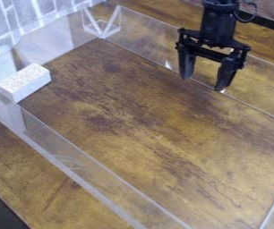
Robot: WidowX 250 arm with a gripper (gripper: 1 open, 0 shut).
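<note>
The black gripper (205,70) hangs over the back right of the wooden work surface, near the clear back wall, its two fingers spread wide apart. A small pale object shows low behind its right finger, too small and hidden to tell what it is. A white speckled block (23,82) lies at the far left against the clear side wall.
Clear plastic walls (80,165) border the wooden floor (151,134). The middle and front of that floor are bare. A whitish translucent sheet (26,22) stands at the top left.
</note>
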